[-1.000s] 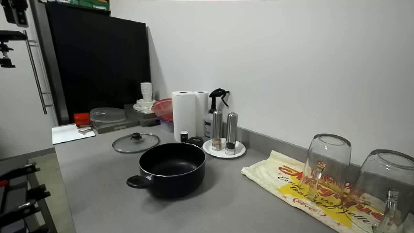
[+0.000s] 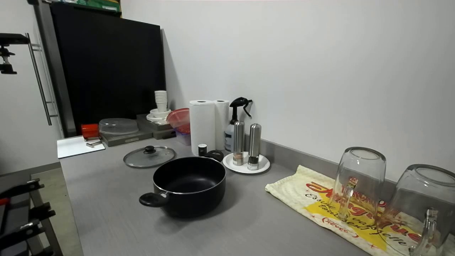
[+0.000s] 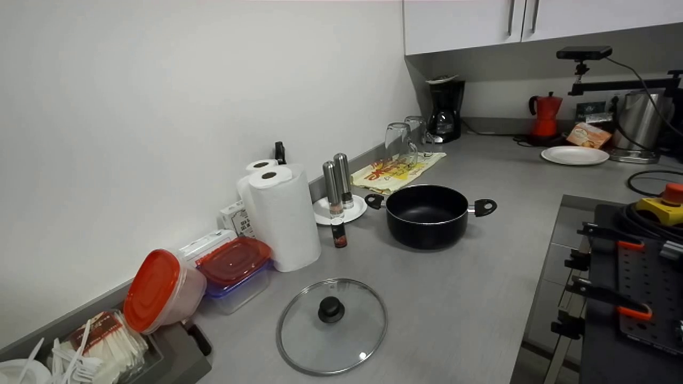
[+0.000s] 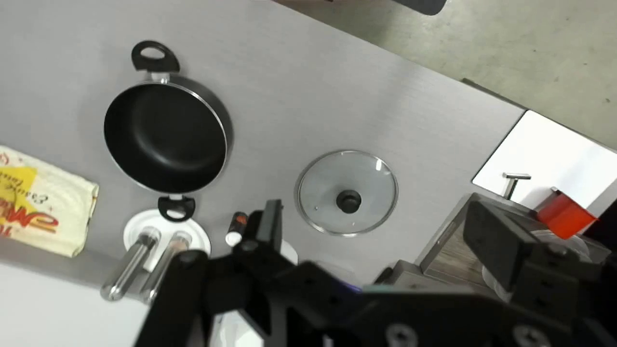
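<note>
My gripper shows only in the wrist view, its dark fingers (image 4: pixel 269 224) spread wide with nothing between them. It hangs above the counter, and beyond the gap the glass lid (image 4: pixel 370 202) lies flat, black knob up. The open black pot (image 4: pixel 165 136) stands to the lid's left there, upright and uncovered; its visible inside looks empty. In the second exterior view the pot (image 3: pixel 427 221) is behind and to the right of the lid (image 3: pixel 333 345).
Steel grinders (image 3: pixel 333 185) stand on a white plate (image 3: pixel 359 211) beside the pot, a small spice jar (image 3: pixel 339 233) close by. Paper towels (image 3: pixel 288 224) and plastic containers (image 3: pixel 173 297) line the wall. Glass mugs (image 2: pixel 356 183) rest upside down on a cloth (image 2: pixel 294 187). The counter's front stretch is clear.
A dark piece of the arm at the top left of the first exterior view has risen almost out of frame. Pot, lid and the other counter items have stayed put.
</note>
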